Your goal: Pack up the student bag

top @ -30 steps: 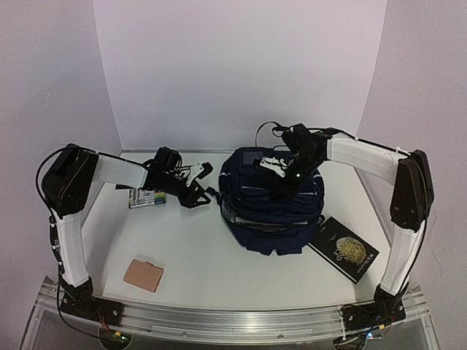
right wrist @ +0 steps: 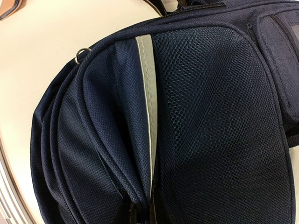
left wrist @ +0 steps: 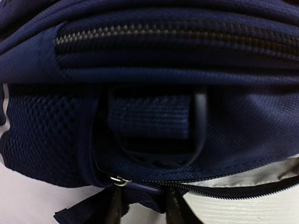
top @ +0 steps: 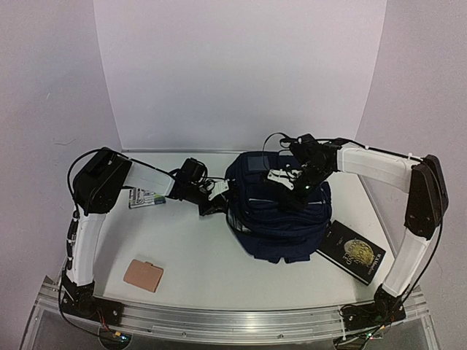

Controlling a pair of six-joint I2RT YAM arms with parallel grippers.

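Observation:
The dark blue bag (top: 284, 233) lies on the table right of centre. In the left wrist view, a zipper pull (left wrist: 120, 181) and a dark fabric tab sit along the bag's side, beside a partly open zipper showing something pale inside. My left gripper is around that tab, its fingers apart with some table showing between them. On top of the bag, my right gripper is shut on folded bag fabric beside a grey strip (right wrist: 148, 93); its fingertips are partly hidden. A black book (top: 354, 251) with a gold design lies against the bag's right side.
A brown notebook-like item (top: 143, 275) rests at the front left. Behind it, a flat patterned pack (top: 146, 197) lies partly under the left arm. The table's front middle is clear, up to the metal rail (top: 233, 321).
My left gripper has moved right to the bag's side, and its fingers look closer together. The bag and right gripper have shifted slightly right, and the front opening looks narrower. The book has moved slightly right.

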